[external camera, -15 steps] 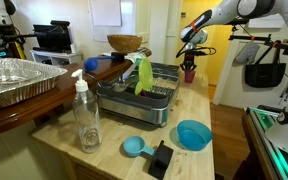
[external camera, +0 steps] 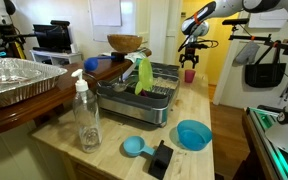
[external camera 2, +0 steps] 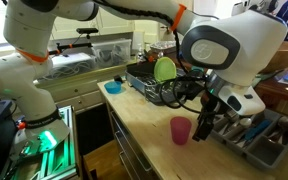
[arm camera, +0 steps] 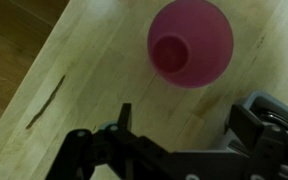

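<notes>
On the far part of the counter stands a pink cup (external camera 2: 180,130), which exterior view 1 shows only as a small pink shape (external camera: 189,76). Looking down from the wrist, I see into the cup (arm camera: 190,44), ahead of the fingers and apart from them. My gripper is open, its two dark fingers wide apart with bare wood between them. In exterior view 2 the big white arm (external camera 2: 219,60) reaches in from above, with the gripper just to the right of the cup.
A grey cutlery tray (external camera 2: 269,145) sits close to the gripper. The dish rack (external camera: 139,98), a blue bowl (external camera: 194,134), a light-blue scoop (external camera: 134,146) and a soap bottle (external camera: 86,115) are farther along the counter. Bare wood lies around the cup.
In exterior view 1 the gripper has risen slightly. The cup appears to stay in the same spot.
</notes>
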